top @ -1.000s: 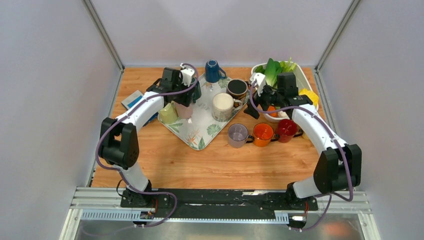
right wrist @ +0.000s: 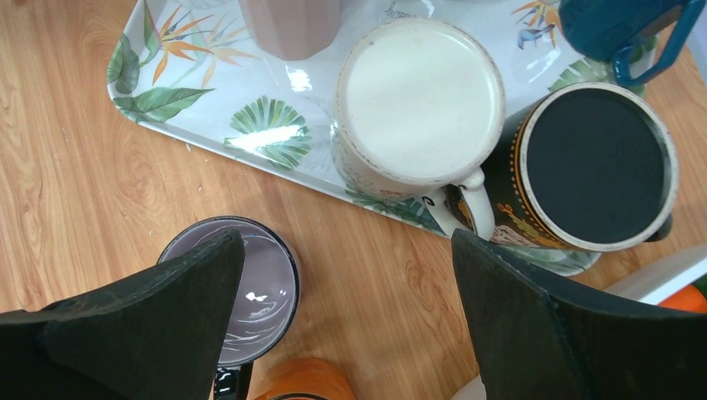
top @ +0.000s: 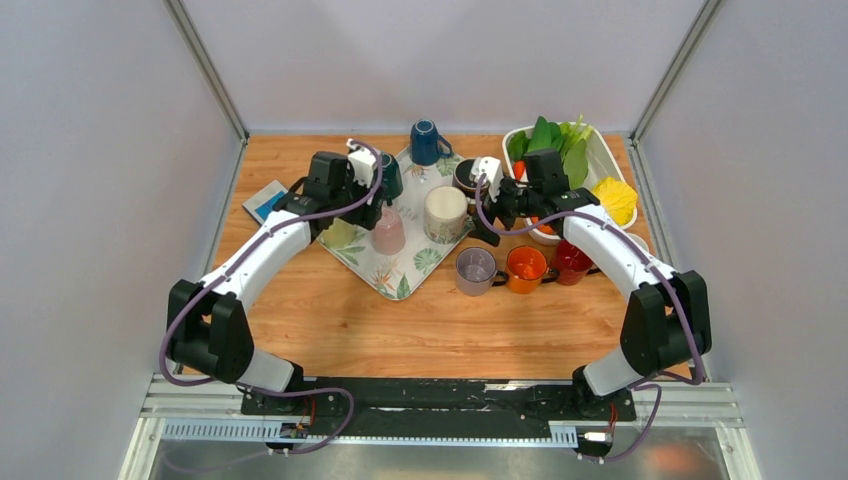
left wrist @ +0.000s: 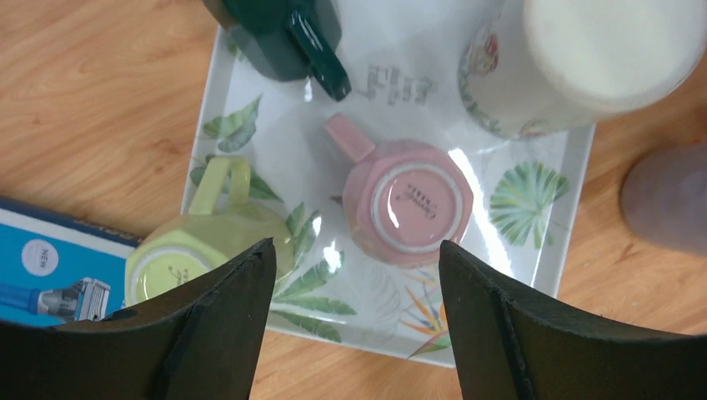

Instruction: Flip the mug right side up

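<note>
On the patterned tray [top: 402, 284], the pink mug [left wrist: 414, 202] stands upside down, base facing up, with its handle toward the back left. Over its left side hangs my left gripper, open, with nothing between its fingers. The yellow-green mug [left wrist: 179, 250], beside the left finger, also shows its base. A cream mug [right wrist: 420, 100] stands base up on the tray, its handle toward a black mug [right wrist: 599, 167]. My right gripper is open and empty, nearer the front than the cream mug.
Purple [top: 476, 270], orange [top: 527, 268] and red [top: 572, 262] mugs stand upright in a row at the right. A vegetable-filled white basket [top: 603, 160] lies behind them. Blue [top: 425, 143] and dark green mugs [left wrist: 288, 42] stand farther back. The front table is clear.
The pink mug has shifted right and toward the front. My left gripper has drawn slightly left and forward. The right gripper has moved left, toward the cream mug.
</note>
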